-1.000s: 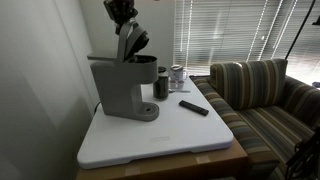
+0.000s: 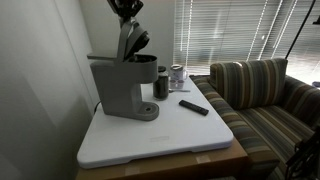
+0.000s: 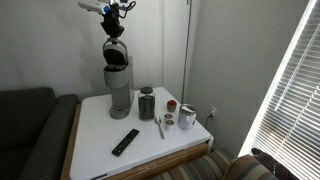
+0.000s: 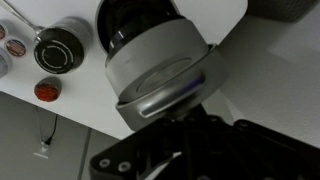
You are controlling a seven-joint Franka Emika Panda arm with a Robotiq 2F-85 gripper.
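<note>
A grey coffee maker [image 2: 118, 88] stands on the white table, its lid [image 3: 115, 51] raised upright and its top open. Close to the upper end of that lid is my gripper [image 2: 126, 14], pointing downward. In the wrist view the lid [image 4: 165, 72] fills the middle, and my gripper lies at its near edge. The fingers are shut; nothing shows between them. Whether the fingertips touch the lid is hard to tell in the dark.
Right of the coffee maker stand a dark jar [image 3: 147, 104], a spoon [image 3: 159, 128], small pods [image 3: 169, 117] and a pale mug [image 3: 187, 117]. A black remote [image 3: 125, 143] lies in front. The table's front [image 2: 160, 145] is otherwise clear. A wall rises behind.
My gripper has shifted slightly up and to the right in the exterior view. The raised lid and the things on the table look unchanged.
</note>
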